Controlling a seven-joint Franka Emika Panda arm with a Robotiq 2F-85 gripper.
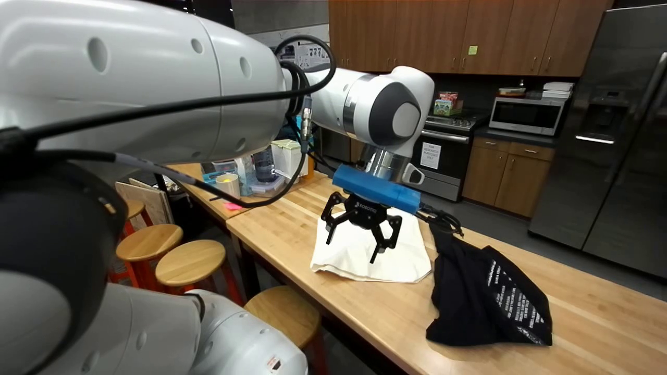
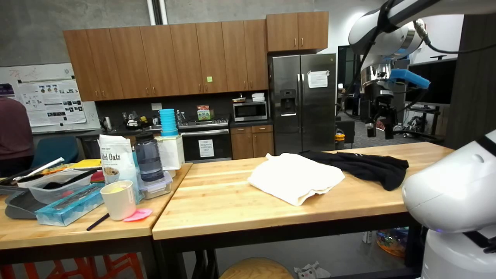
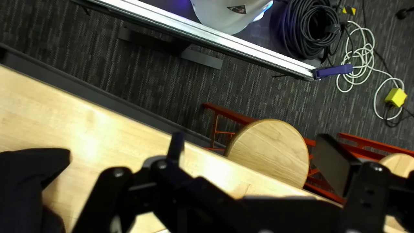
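Note:
My gripper (image 1: pixel 351 247) hangs above the table with its fingers spread wide and nothing between them. In the wrist view its two black fingers stand far apart, one finger pad (image 3: pixel 332 165) over the stools. A folded white cloth (image 1: pixel 400 250) lies flat on the wooden table, behind the gripper in exterior view 1. To its right is a black garment (image 1: pixel 491 294) with white print, bunched a little; one dark corner of that garment (image 3: pixel 23 186) shows at the wrist view's left edge. In exterior view 2 the gripper (image 2: pixel 379 134) appears above and beyond the black garment (image 2: pixel 367 167).
On the neighbouring table stand a white cup (image 2: pixel 118 200), an oats bag (image 2: pixel 118 162), a dark blue pitcher (image 2: pixel 148 158) with a black lid and a tissue box (image 2: pixel 69 207). Stools (image 1: pixel 190 262) line the table's near side. The table's front stretch (image 2: pixel 204 204) is bare.

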